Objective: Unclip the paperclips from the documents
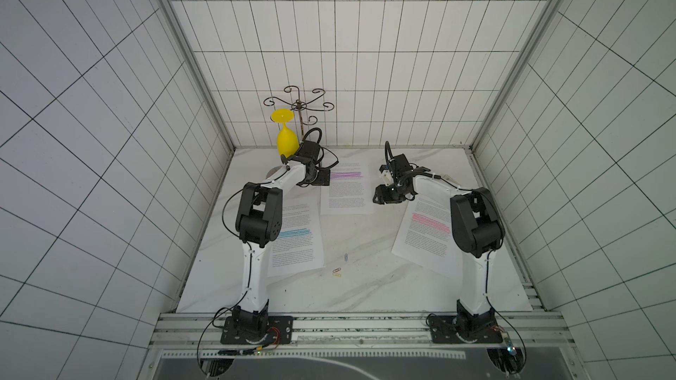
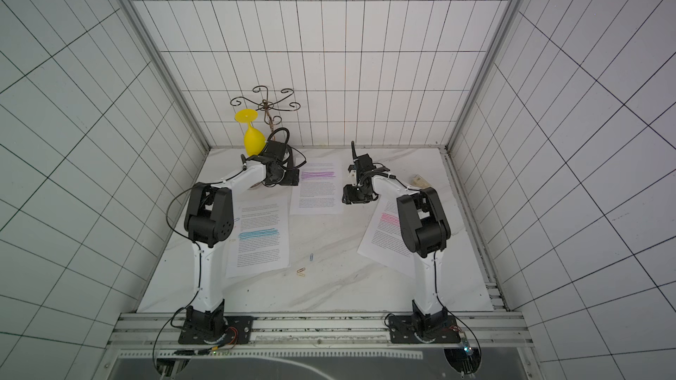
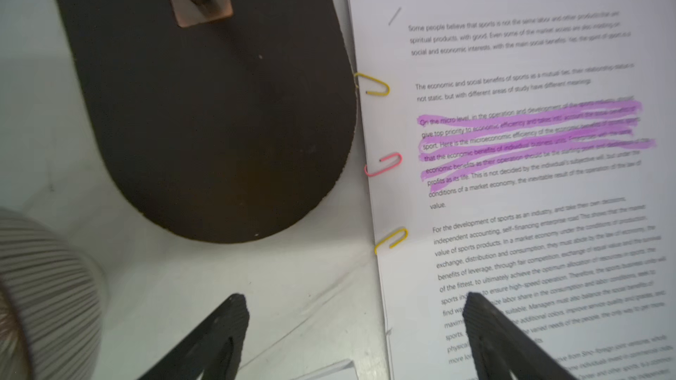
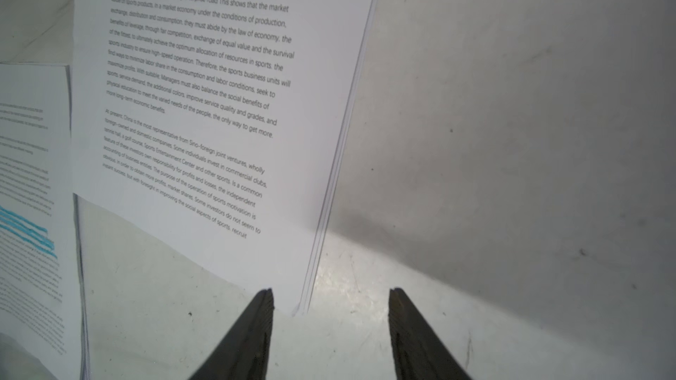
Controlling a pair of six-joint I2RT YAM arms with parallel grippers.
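The purple-highlighted document (image 1: 345, 197) lies at the back centre. In the left wrist view, yellow paperclips (image 3: 380, 90) (image 3: 398, 235) and a pink paperclip (image 3: 383, 164) sit along its left edge. My left gripper hangs open over that edge, with nothing between its fingers. My right gripper is open near the document's lower right corner, nothing between its fingers. The blue-highlighted document (image 1: 295, 253) is at front left, the pink-highlighted one (image 1: 422, 239) at front right. Loose paperclips (image 1: 345, 257) lie on the table between them.
A yellow vase-like object (image 1: 287, 139) and a scrolled metal stand (image 1: 299, 107) are at the back left, the stand's dark base (image 3: 211, 98) beside the document. A round ribbed object (image 3: 49, 295) is close to my left gripper. The front centre is mostly clear.
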